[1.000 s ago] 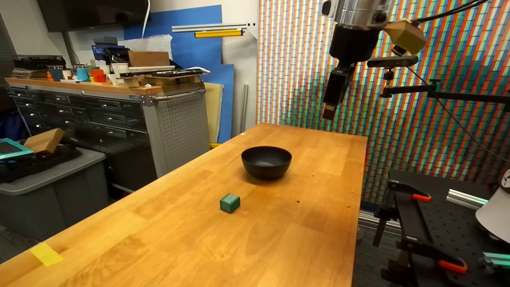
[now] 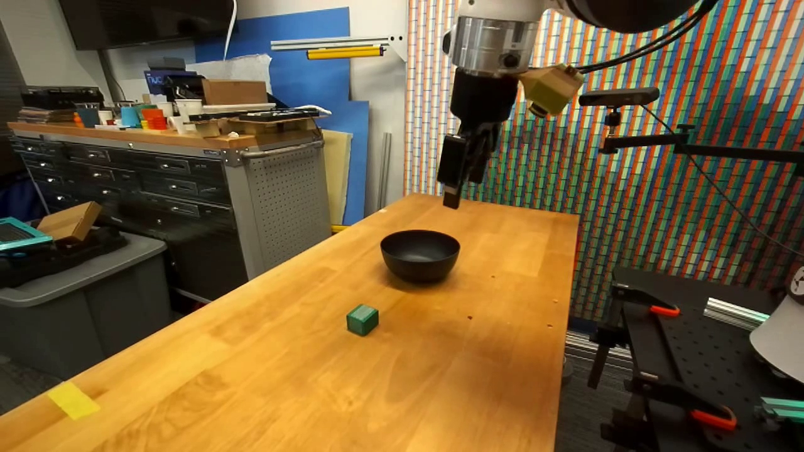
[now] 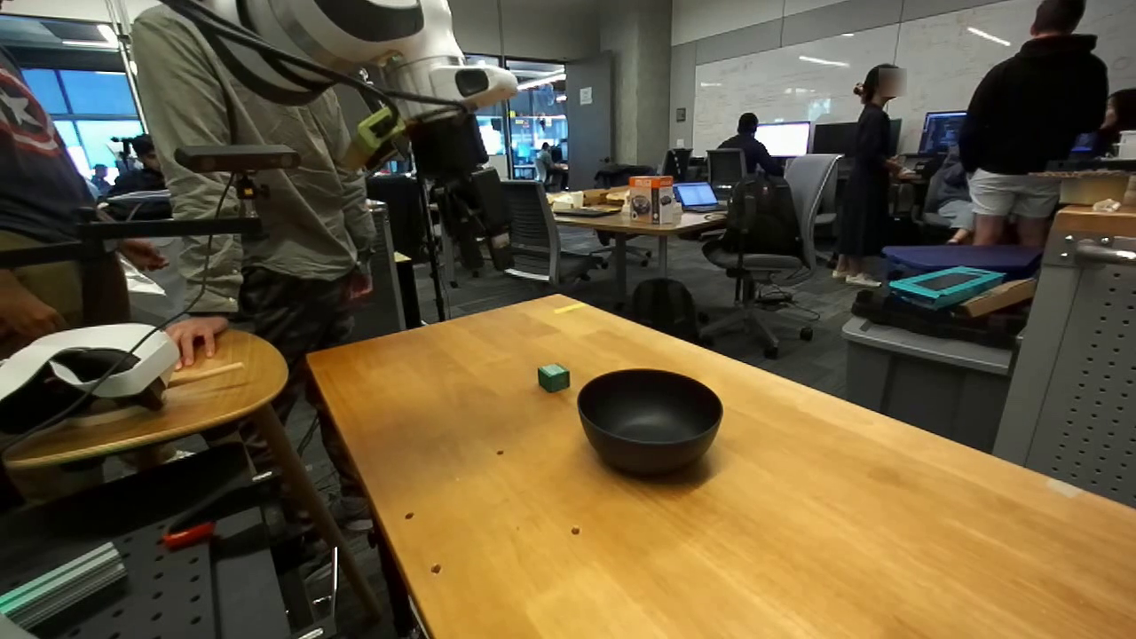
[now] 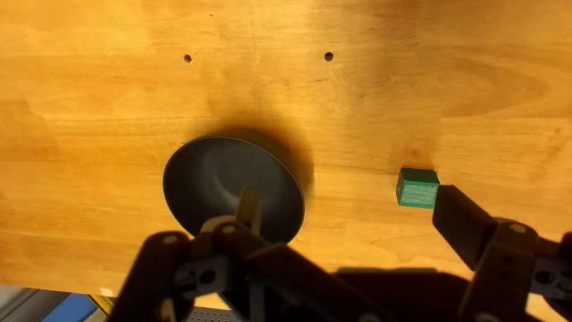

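Note:
A small green block (image 2: 362, 320) rests on the wooden table, apart from a black bowl (image 2: 419, 256). In exterior view 2, the block (image 3: 553, 377) lies left of and beyond the bowl (image 3: 650, 421). High above the table hangs my gripper (image 2: 461, 188), open and touching nothing. In the wrist view its fingers are wide apart: one finger (image 4: 462, 225) overlaps the edge of the green block (image 4: 418, 188), and the other crosses in front of the bowl (image 4: 214, 166). The bowl looks empty where its inside shows.
The wooden table (image 2: 482, 361) is otherwise bare, apart from yellow tape (image 2: 73, 400) near one corner. A round stool (image 3: 149, 415) and a person (image 3: 266, 192) are beside the table. A camera on a stand (image 2: 619, 98) is off its side.
In exterior view 1 my arm and gripper have moved left and slightly lower, and the gripper has turned somewhat. Block and bowl stay where they were.

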